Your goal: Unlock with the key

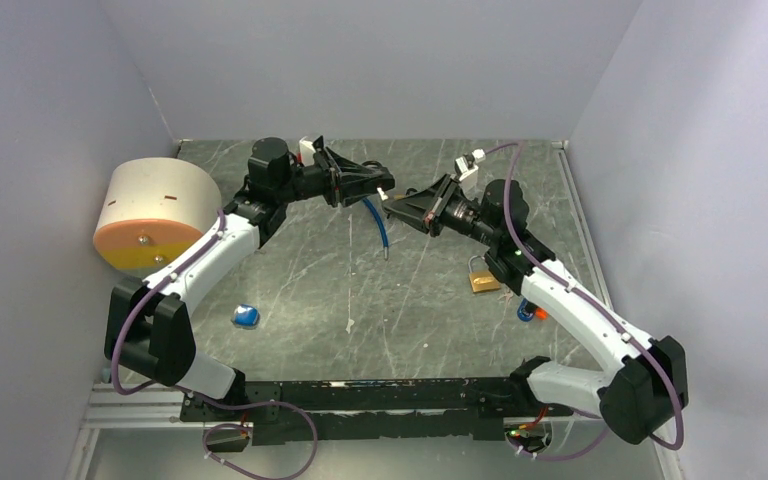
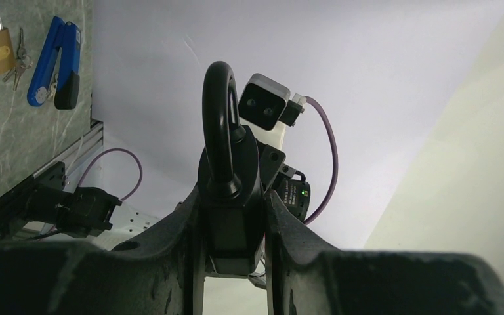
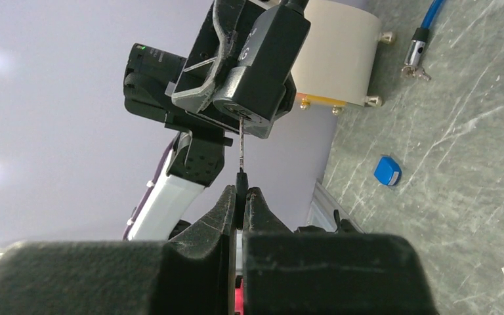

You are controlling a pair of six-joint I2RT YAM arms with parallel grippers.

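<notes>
A black padlock [image 2: 224,197] with a black shackle is held between the fingers of my left gripper, raised above the middle of the table. My right gripper is shut on the dark head of a key [image 3: 241,151]; the key's thin blade points up into the keyway on the underside of the lock body [image 3: 254,85]. How deep the blade sits cannot be told. In the top view both grippers [image 1: 385,188] meet near the table's centre back.
On the table lie a brass padlock [image 1: 484,282] with loose keys, a blue lock [image 2: 65,65], a blue cable lock [image 1: 378,228] and a small blue object [image 1: 245,315]. A white cylinder [image 1: 155,210] stands at left. The front middle is clear.
</notes>
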